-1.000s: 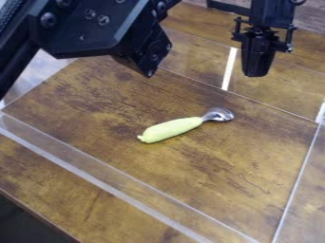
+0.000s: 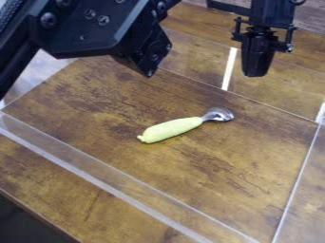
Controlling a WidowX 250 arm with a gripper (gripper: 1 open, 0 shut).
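Observation:
A pale yellow-green corn-like object [image 2: 169, 130] lies on the wooden table, and a metal spoon head [image 2: 219, 115] lies at its right end, touching it or joined to it. My gripper [image 2: 258, 65] hangs at the upper right, behind and to the right of these, apart from them. It is shut, and nothing shows between its fingers.
My dark arm [image 2: 89, 24] fills the upper left. The wooden table [image 2: 89, 104] is marked with pale tape lines along its front, right and back. The surface around the yellow-green object is otherwise clear, and the table edge drops off at the lower left.

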